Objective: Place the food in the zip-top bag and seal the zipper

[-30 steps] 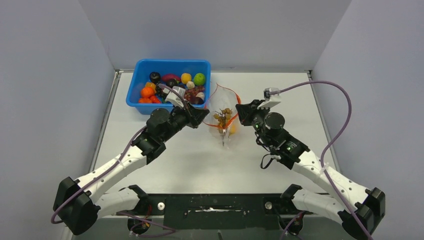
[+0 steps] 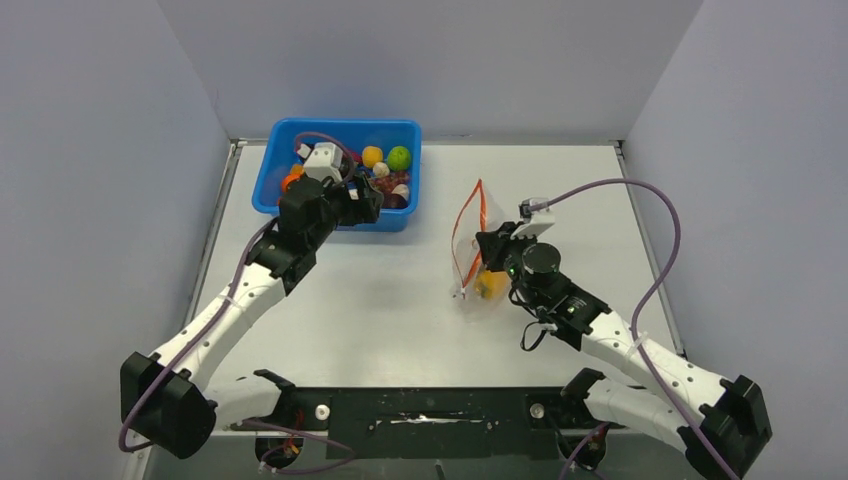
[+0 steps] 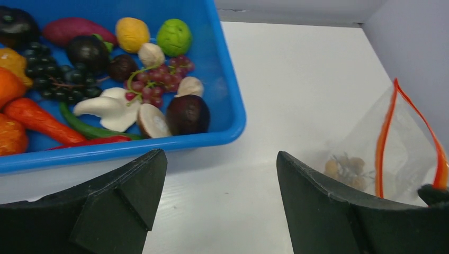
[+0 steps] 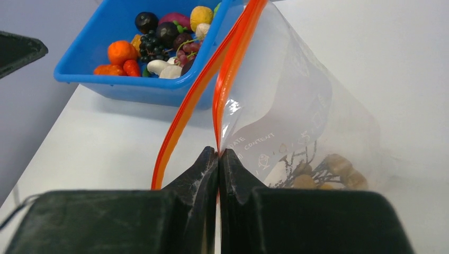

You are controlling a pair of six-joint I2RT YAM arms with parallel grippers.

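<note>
A clear zip top bag (image 2: 468,245) with orange zipper edges hangs from my right gripper, which is shut on one orange edge near the mouth. The bag's two orange strips (image 4: 181,112) stand somewhat apart at the free side. Inside, toward the bottom, lie several brownish and yellow food pieces (image 4: 339,168), blurred through the plastic. My left gripper stands open over the near edge of the blue bin, empty between its fingers. Grapes (image 3: 153,84), mushrooms, peppers and other produce fill the blue bin (image 2: 400,222).
Bare white table (image 2: 370,320) lies in front of the bin and around the bag. Grey walls (image 2: 740,180) enclose the sides and back. The bin's raised rim (image 3: 233,106) stands between its contents and the open table.
One second ago both grippers were at the bag's mouth, spreading it. The left gripper has since opened, come away and moved left to the bin; the mouth has narrowed.
</note>
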